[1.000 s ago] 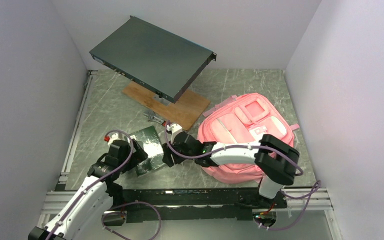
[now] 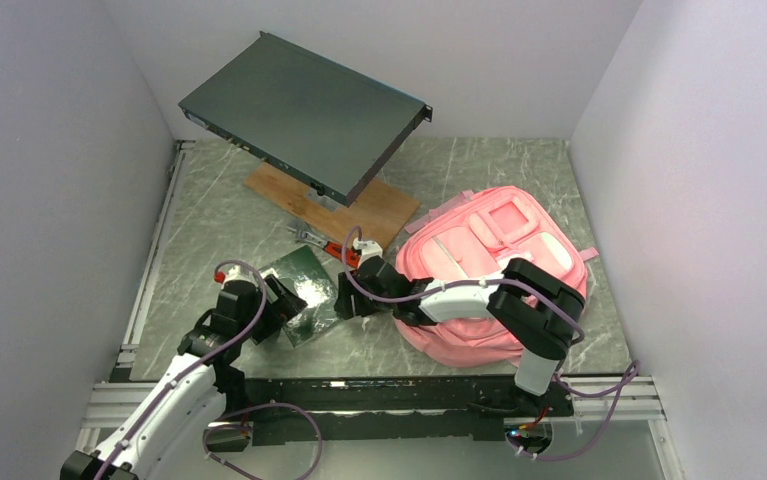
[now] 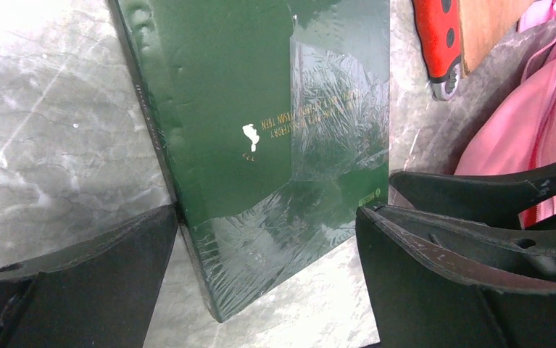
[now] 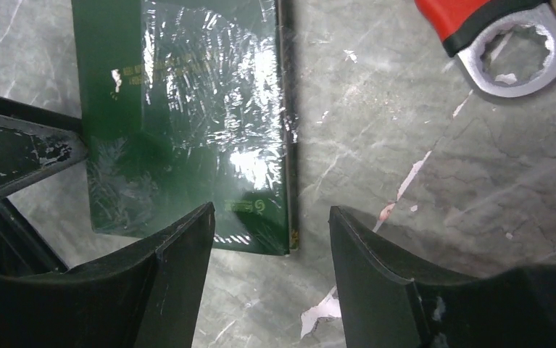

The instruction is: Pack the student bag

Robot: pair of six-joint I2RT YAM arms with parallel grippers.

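Note:
A dark green book [image 2: 307, 285] lies flat on the grey counter. My left gripper stands open over it, one finger at the book's left edge and the other near its right side. My right gripper is part open at the book's right edge, its fingertips above that edge and the bare counter beside it, nothing visibly held. The pink backpack [image 2: 519, 230] lies on the right, partly under the right arm.
A red-handled wrench [image 2: 329, 246] lies behind the book, beside a wooden board [image 2: 379, 215]. A large dark metal unit [image 2: 304, 110] hangs above the back. Walls enclose both sides.
My right gripper has moved slightly toward the back and right. The left gripper has shifted slightly to the right, and the book appears shifted a little with it.

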